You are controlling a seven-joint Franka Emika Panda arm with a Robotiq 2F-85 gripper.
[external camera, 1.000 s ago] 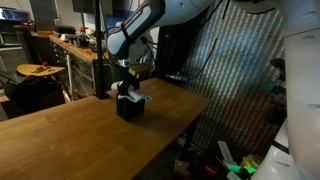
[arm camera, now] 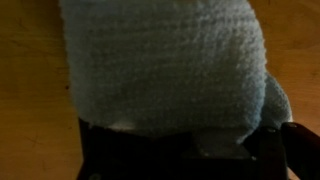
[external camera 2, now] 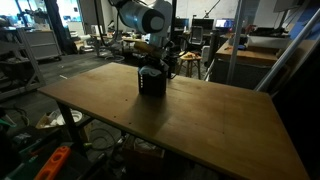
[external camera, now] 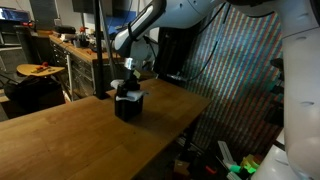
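Note:
A black box (external camera: 127,110) stands on the wooden table (external camera: 75,136). A pale, ribbed cloth (external camera: 130,95) lies bunched at its top, and in the second exterior view the same cloth (external camera 2: 150,71) shows over the upper edge of the box (external camera 2: 152,86). My gripper (external camera: 131,84) points down right above the box, at the cloth. In the wrist view the cloth (arm camera: 165,65) fills most of the picture and covers the space between the fingers. Dark gripper parts show along the bottom edge there, too dim to make out how the fingers stand.
Bare tabletop (external camera 2: 215,125) surrounds the box on several sides. Chairs, including a wooden stool (external camera: 38,70), and desks stand in the background, away from the table.
My gripper has come slightly lower over the box. The cloth, which stuck out to the right of the box top a second ago, now sits lower and closer over it.

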